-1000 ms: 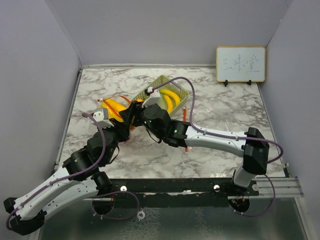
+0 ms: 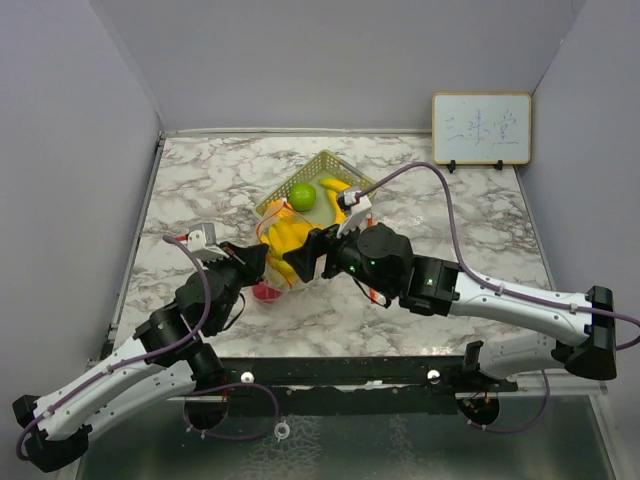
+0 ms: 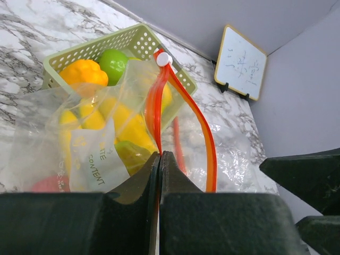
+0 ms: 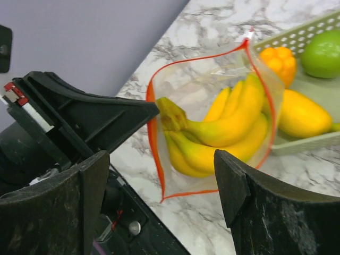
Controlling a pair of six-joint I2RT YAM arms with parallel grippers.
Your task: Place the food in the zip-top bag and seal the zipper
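Observation:
A clear zip top bag (image 4: 199, 74) with an orange zipper rim stands with its mouth open, a bunch of bananas (image 4: 234, 127) inside. My left gripper is shut on one side of the bag's orange rim; its dark fingers (image 4: 127, 114) also show there in the right wrist view. My right gripper is open in front of the mouth, nothing between its fingers. Something pink-red (image 2: 265, 292) shows low at the bag's near side; whether it is inside cannot be told.
Close behind the bag lies a green basket (image 3: 56, 56) holding a green apple (image 3: 113, 66), an orange pepper (image 3: 84, 73) and more yellow food. Another clear bag (image 3: 231, 154) lies flat to the right. The whiteboard (image 2: 482, 128) stands at the back right. Free tabletop (image 2: 470, 265) extends rightward.
My right gripper has moved right, away from the left one. The bag has shifted right and its mouth now faces my right gripper. My left gripper has moved slightly right.

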